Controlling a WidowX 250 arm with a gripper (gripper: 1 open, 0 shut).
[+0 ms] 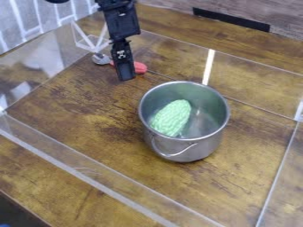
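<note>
My black gripper (123, 69) reaches down from the top of the view to just above the wooden surface, behind and left of a steel pot (204, 145). A small red object (140, 67) lies beside the fingers, partly hidden, and a small silver object (101, 59) is on their left. Whether the fingers are open or shut is unclear. The pot holds a light green, textured oblong thing (171, 119).
The wooden surface (71, 151) is clear at the front left and to the right of the pot. Pale tape lines cross it, and something transparent borders the left side.
</note>
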